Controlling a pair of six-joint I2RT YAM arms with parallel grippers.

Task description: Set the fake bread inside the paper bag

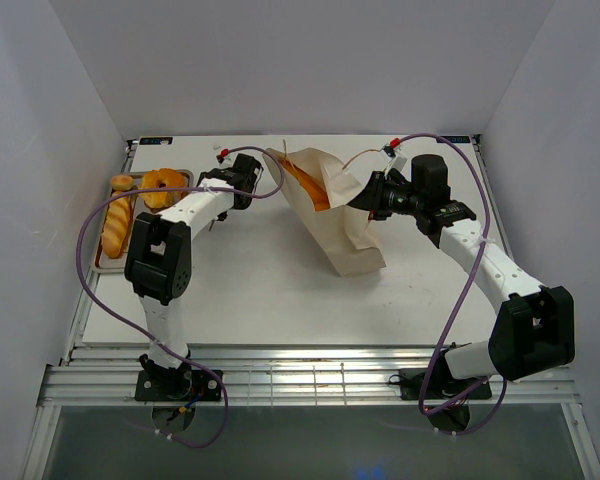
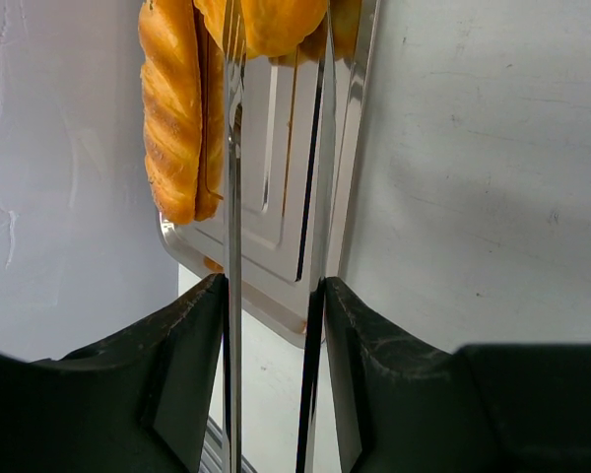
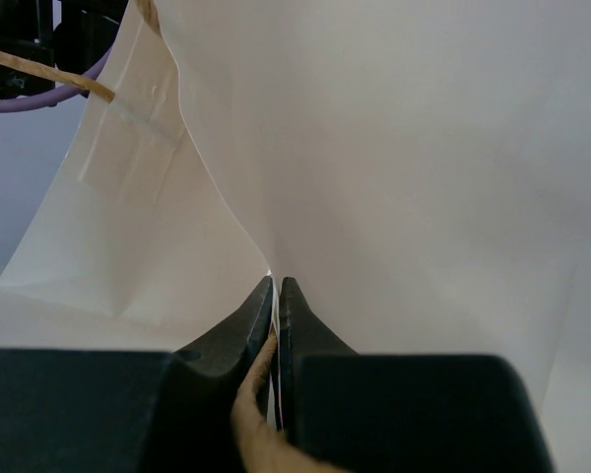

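Fake breads lie on a metal tray (image 1: 114, 262) at the left: a long loaf (image 1: 116, 228) and ring-shaped breads (image 1: 163, 183); the left wrist view shows the loaf (image 2: 167, 118) too. My left gripper (image 1: 218, 208) is right of the tray, holding long metal tongs pointing toward the breads. The cream paper bag (image 1: 340, 245) stands in the middle, with orange showing in its mouth. My right gripper (image 1: 375, 200) is shut on the bag's edge, seen closely in the right wrist view (image 3: 276, 286).
Grey walls (image 1: 300, 60) enclose the white table (image 1: 250, 300) at the back and sides. The table's front middle is clear.
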